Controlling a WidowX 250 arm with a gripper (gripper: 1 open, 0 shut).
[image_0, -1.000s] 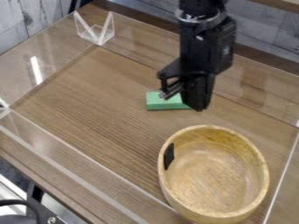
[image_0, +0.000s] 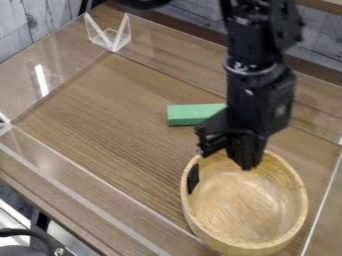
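The black robot gripper (image_0: 230, 150) hangs over the upper-left rim of a round tan bowl (image_0: 243, 225), its tips low at that rim. It looks shut, with nothing clearly visible between its fingers, though the dark tips are hard to make out. A green block (image_0: 187, 114) lies on the wooden surface (image_0: 107, 150) behind the gripper's tips, to their left, partly hidden by the arm.
A clear plastic holder (image_0: 110, 32) stands at the far back left. The left and middle of the wooden surface are clear. Dark cables (image_0: 27, 236) show beyond the edge at the lower left.
The gripper has moved from beside the green block down toward the bowl. The bowl and block look unmoved.
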